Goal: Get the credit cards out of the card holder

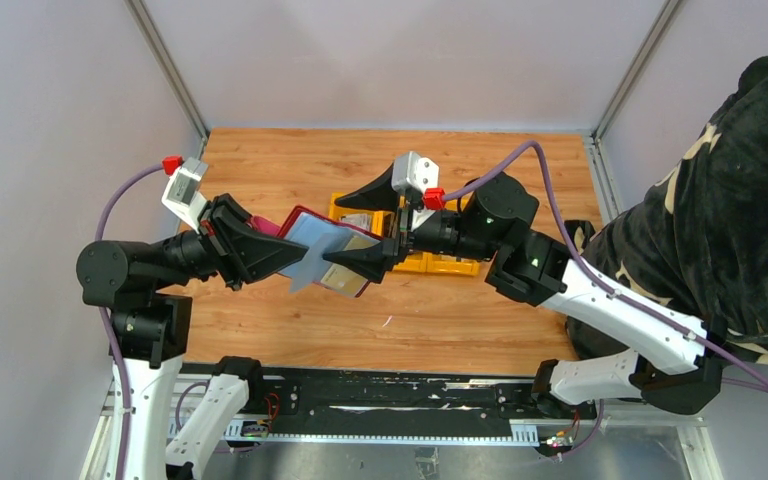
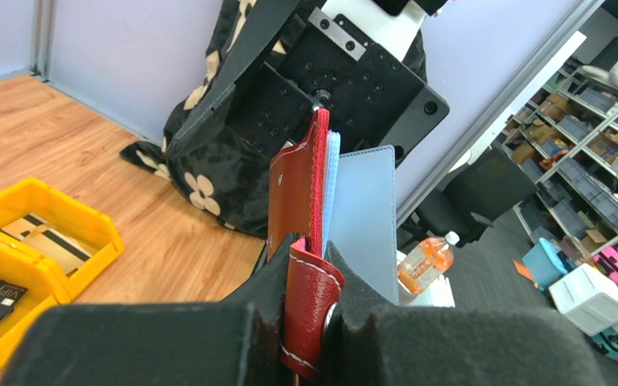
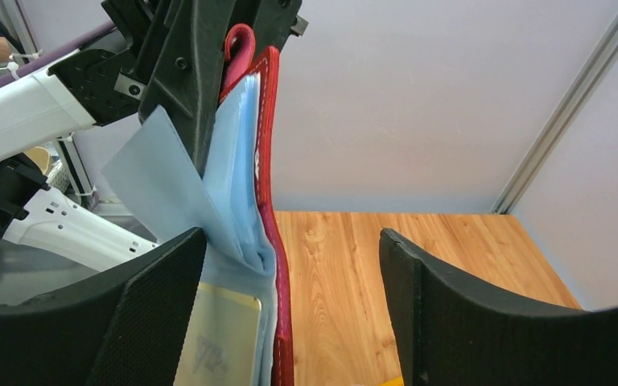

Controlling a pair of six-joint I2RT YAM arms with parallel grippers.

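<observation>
The red leather card holder (image 2: 306, 314) with light blue sleeves (image 1: 310, 232) is held up by my left gripper (image 1: 280, 250), shut on its red end. In the right wrist view a pale blue flap (image 3: 153, 177) stands out, and a yellowish card (image 3: 213, 338) shows in a sleeve below it. My right gripper is open, its fingers either side of the holder's red edge; in the top view its lower finger reaches over the sleeves beside the card. Whether it touches them is unclear.
Yellow bins (image 2: 88, 225) with flat items sit on the wooden table (image 1: 390, 330) behind the grippers. A dark floral cloth (image 1: 690, 240) is heaped at the right. The front of the table is clear apart from a small scrap.
</observation>
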